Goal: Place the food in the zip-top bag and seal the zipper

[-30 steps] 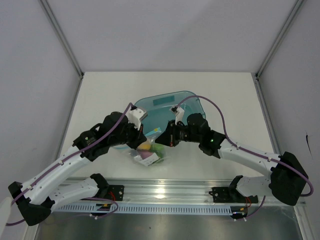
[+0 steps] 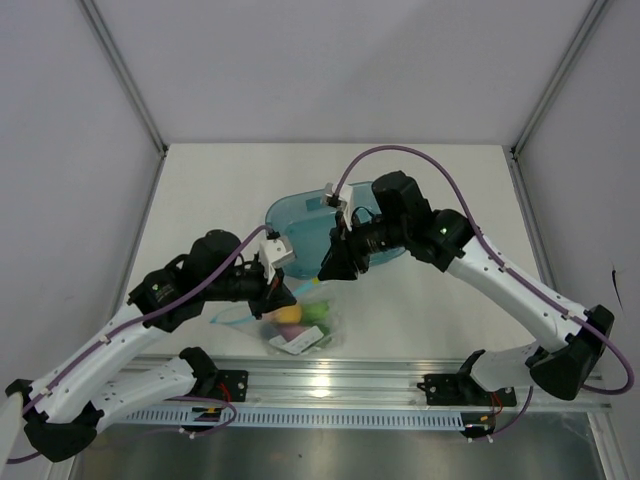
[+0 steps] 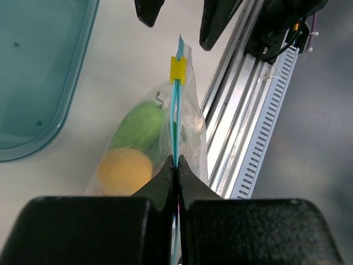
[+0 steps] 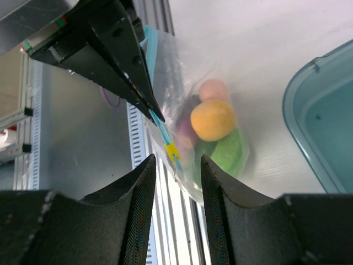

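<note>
The zip top bag (image 2: 300, 335) holds toy food: an orange piece (image 3: 124, 171), a green piece (image 3: 138, 127) and pink pieces (image 4: 214, 89). My left gripper is shut on the bag's blue zipper strip, whose yellow slider (image 3: 177, 70) sits beyond the fingertips. My right gripper (image 2: 345, 260) stands open just above the slider end, with nothing between its fingers; in the right wrist view its fingertips frame that end from above.
A teal tray (image 2: 300, 215) lies behind the bag. The metal rail (image 2: 320, 372) runs along the table's front edge, close under the bag. The table is bare at both sides of the tray.
My right arm has risen and shifted, its gripper now higher over the zipper end. My left gripper has moved slightly, still on the zipper strip, and more of the strip shows.
</note>
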